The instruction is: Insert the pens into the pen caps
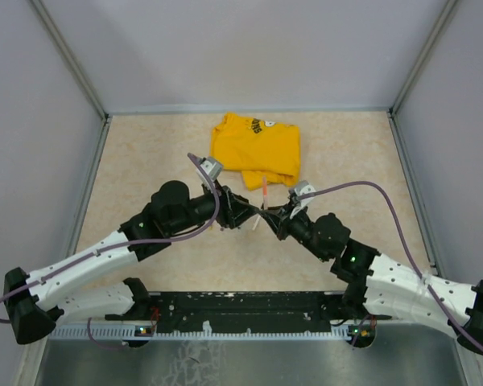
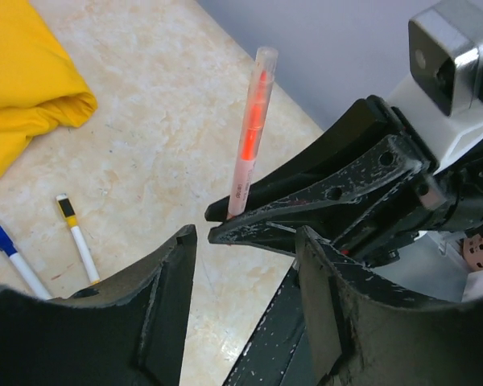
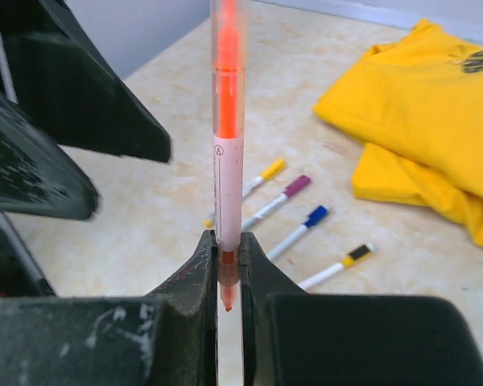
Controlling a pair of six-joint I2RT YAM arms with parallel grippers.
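An orange-pink pen in a clear cap stands upright in my right gripper, which is shut on its lower end; it shows large in the right wrist view and the left wrist view. My left gripper is just left of it, its fingers apart with nothing between them. Several white-bodied markers with coloured caps lie on the table.
A yellow cloth lies at the back of the table. Grey walls edge the work area, and a dark strip runs along the front.
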